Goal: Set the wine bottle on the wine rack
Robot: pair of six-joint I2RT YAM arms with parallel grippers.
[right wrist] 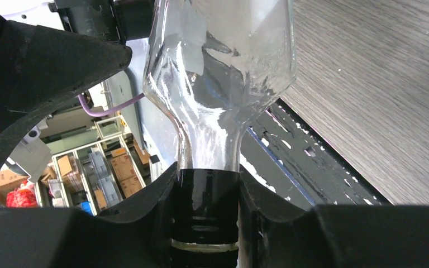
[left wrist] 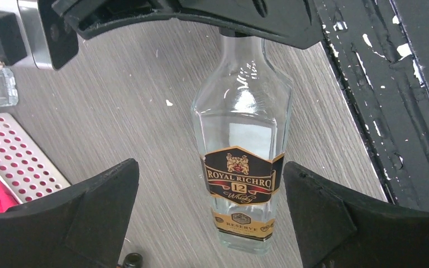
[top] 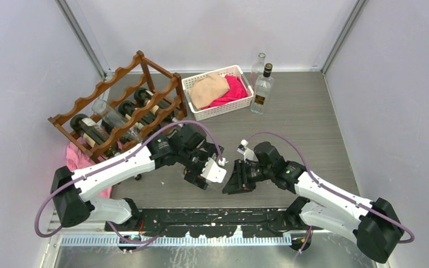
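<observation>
A clear glass bottle (left wrist: 240,117) with a black Royal Richroq whisky label hangs between the two arms. In the right wrist view, my right gripper is shut on its black-capped neck, and the glass body (right wrist: 218,61) extends away from the fingers. My left gripper stands open, its two fingers on either side of the labelled lower body with gaps showing in that view. From above, the grippers mostly hide this bottle. The wooden wine rack (top: 139,111) is at the left, holding several bottles on its lower row; its top row is empty.
A white basket (top: 215,113) with cloths stands behind the arms. Right of it are a capped clear bottle (top: 262,89) and another clear bottle (top: 258,62). Pink cloth (top: 75,159) lies by the rack. The table's right side is clear.
</observation>
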